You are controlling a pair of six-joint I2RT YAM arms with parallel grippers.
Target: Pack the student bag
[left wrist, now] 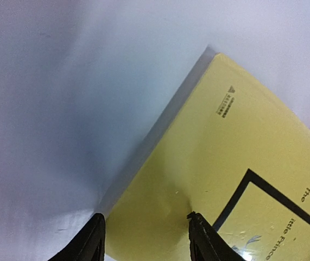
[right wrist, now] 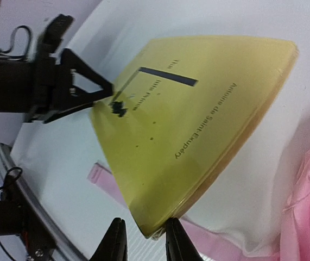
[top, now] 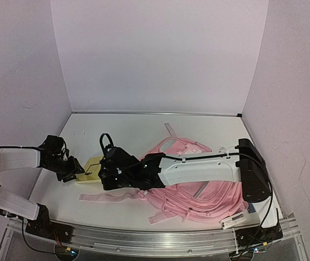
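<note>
A yellow book, The Little Prince, is at the left of the table. In the right wrist view the book is tilted, and its long edge shows. My left gripper is at its left end; in the left wrist view its two fingers stand apart, the right one over the cover. Whether they pinch it is unclear. At the book's other side is my right gripper; its fingers flank the near lower corner, grip unclear. A pink bag lies at the right, partly hidden by my right arm.
A pink strap runs left from the bag, passing below the book in the right wrist view. Small pale items lie at the bag's front right. The back of the table is clear, with walls around it.
</note>
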